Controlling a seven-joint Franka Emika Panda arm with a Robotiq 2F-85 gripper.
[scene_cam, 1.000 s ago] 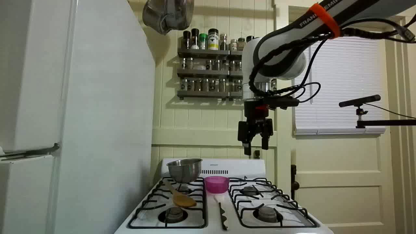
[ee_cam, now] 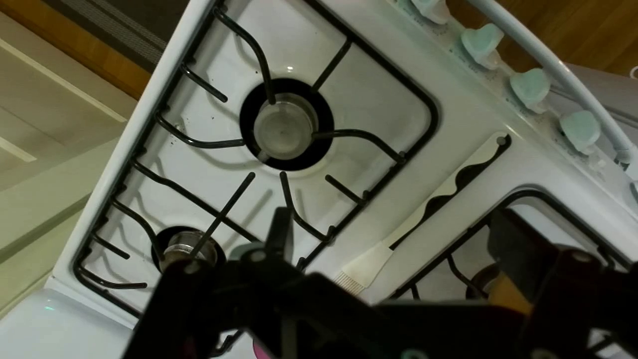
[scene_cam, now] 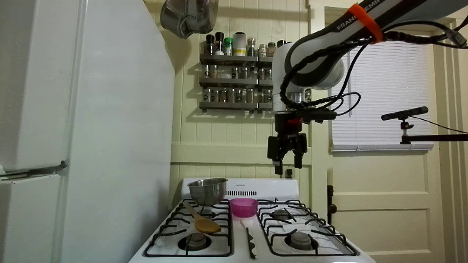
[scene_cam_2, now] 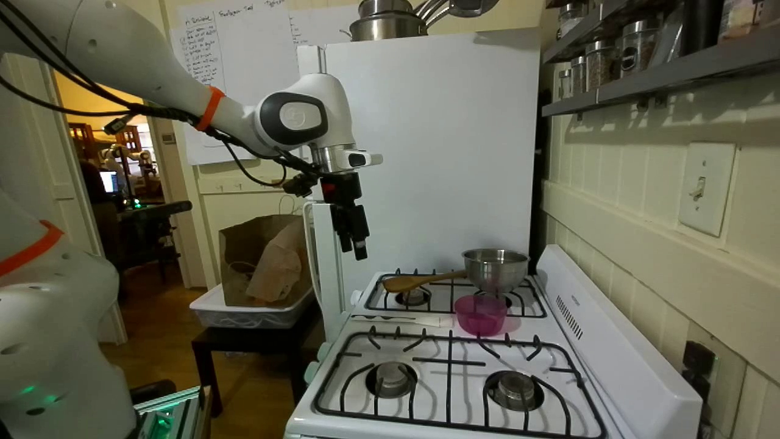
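High over the right side of the stove, my gripper hangs open with its fingers pointing down and nothing between them. On the left rear grate rests a steel bowl. A wooden spoon lies across the left grate, its handle reaching toward that bowl. Between the two grates, toward the back, stands a pink translucent bowl. A white brush with a dark, wavy-edged handle lies on the white strip in front of it. Only a sliver of the pink bowl shows in the wrist view.
The right-hand burners carry nothing on their grate. A white fridge stands left of the stove, and spice shelves are on the wall behind. Control knobs line the stove's front edge.
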